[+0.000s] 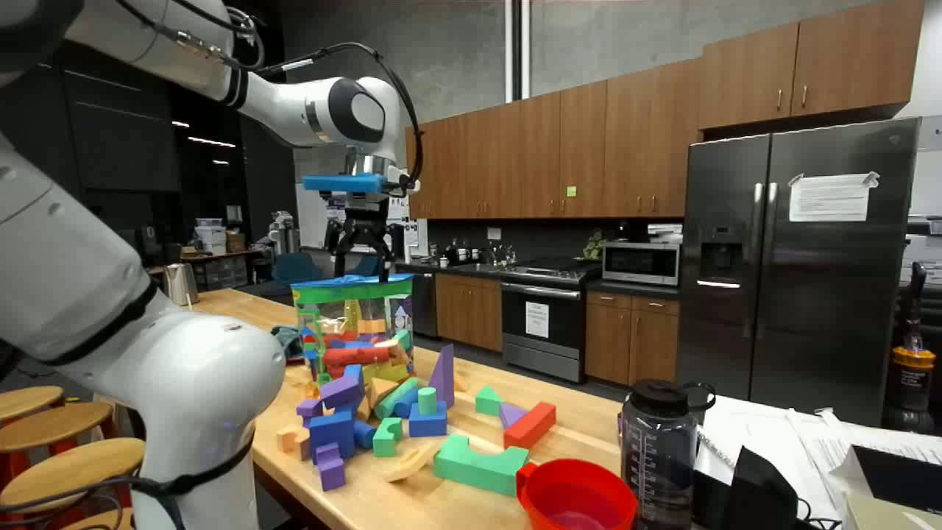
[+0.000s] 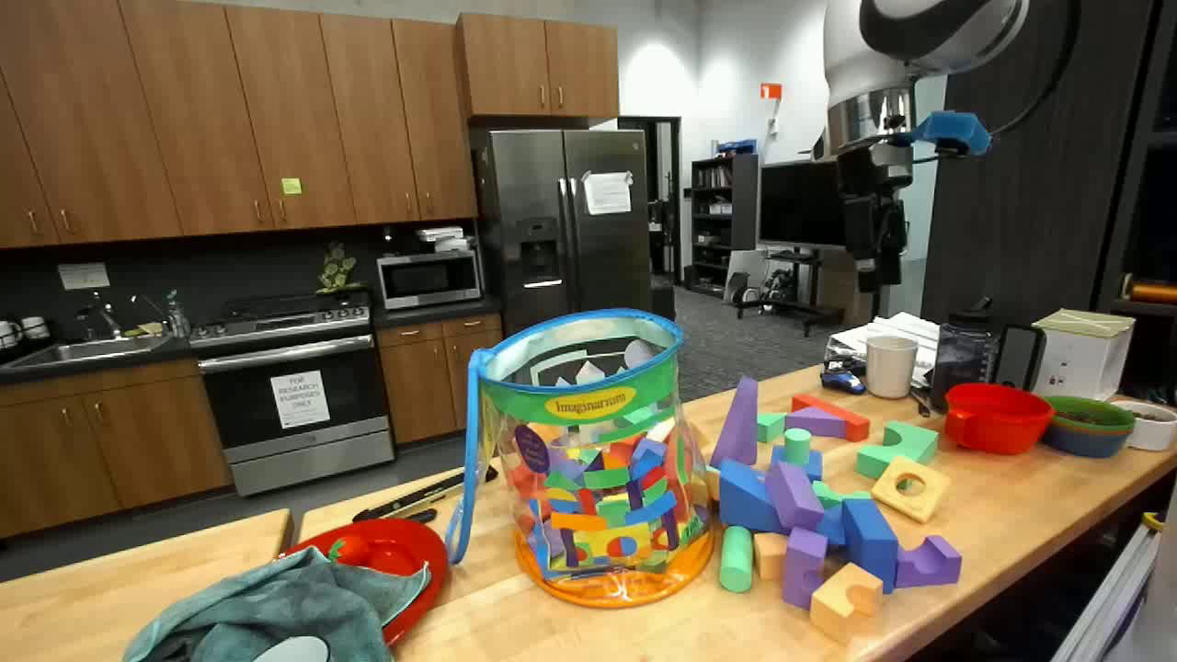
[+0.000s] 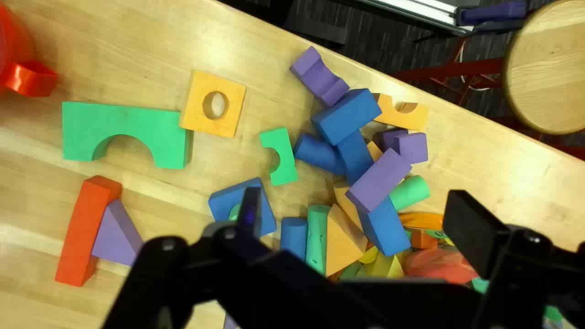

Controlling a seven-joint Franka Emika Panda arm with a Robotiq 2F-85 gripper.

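Observation:
My gripper hangs high above the table, fingers spread and nothing between them. In the wrist view one finger is on the right and the other on the left, with the block pile below. That pile holds a purple block, blue blocks, a green cylinder and an orange triangle. A clear bag with a blue rim stands beside the pile, holding many blocks. Apart from the heap lie a green arch, a yellow square with a hole and a red block.
A red cup and a dark water bottle stand beyond the loose blocks. On the bag's other side are a red plate and a grey-green cloth. Bare wood shows along the table edge.

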